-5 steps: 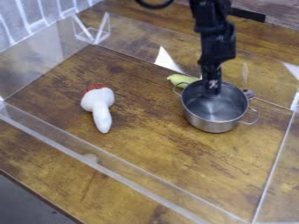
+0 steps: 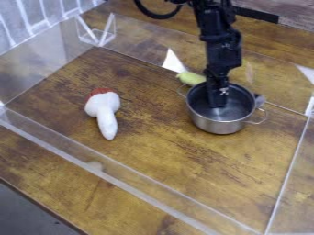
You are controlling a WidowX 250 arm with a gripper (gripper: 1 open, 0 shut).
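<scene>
A steel pot [image 2: 221,119] with side handles stands on the right half of the wooden table. The black arm reaches down from the top, its gripper [image 2: 222,94] low inside the pot's opening; whether anything is between the fingers is hidden. A pale green vegetable-like item [image 2: 189,78] lies behind the pot's left rim. A white plush object with a red top [image 2: 105,112] lies on the left.
Clear plastic walls [image 2: 98,161] border the work area. The wooden table [image 2: 160,184] is bare in front of the pot and between it and the white object.
The gripper has moved lower into the pot since a second ago. The pot has shifted slightly to the left.
</scene>
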